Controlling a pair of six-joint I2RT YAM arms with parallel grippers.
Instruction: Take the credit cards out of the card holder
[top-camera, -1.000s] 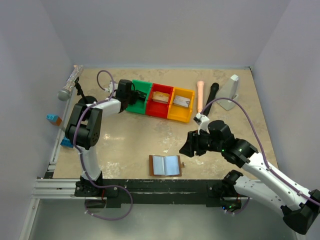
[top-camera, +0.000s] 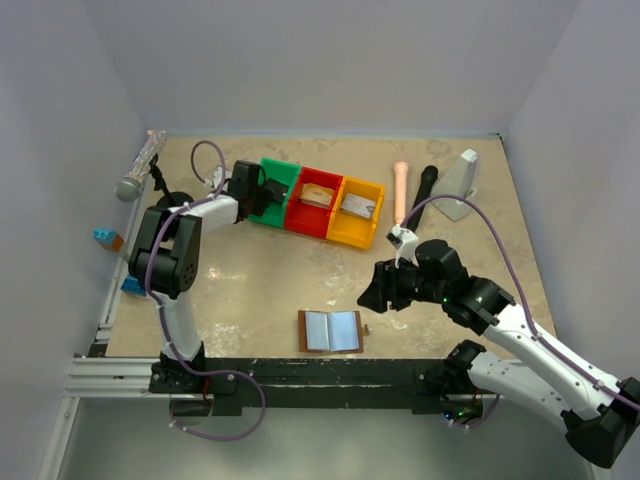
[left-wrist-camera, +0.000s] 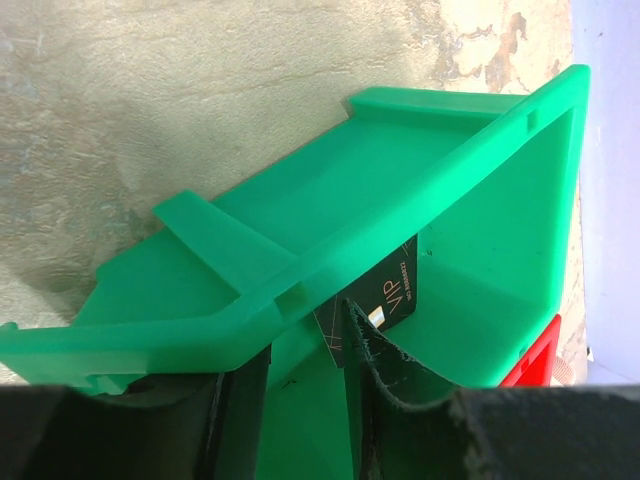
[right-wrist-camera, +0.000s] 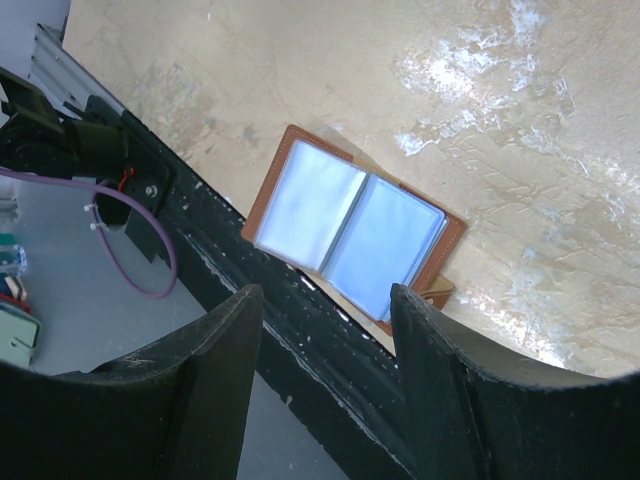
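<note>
A black card marked VIP (left-wrist-camera: 375, 305) lies inside the green bin (left-wrist-camera: 420, 205). My left gripper reaches into that bin, open; one fingertip overlaps the card in the left wrist view, and whether it touches cannot be told. The bin's near wall partly hides the other finger. On the table's front edge the brown card holder (right-wrist-camera: 257, 213) lies spread open with clear sleeves, a whitish-blue card face (right-wrist-camera: 385, 245) showing in one of them. Above and to the right of the holder, my right gripper (top-camera: 368, 300) hangs open and empty.
Beside the green bin stand a red bin (top-camera: 303, 222) and a yellow bin (top-camera: 349, 235), each with a card-like item inside. A pink rod (top-camera: 400, 190), a black rod (top-camera: 422, 195) and a white device (top-camera: 457, 185) lie at back right. Mid-table is clear.
The row of bins has shifted slightly left over the last second, along with my left gripper. The right arm and the card holder have stayed put.
</note>
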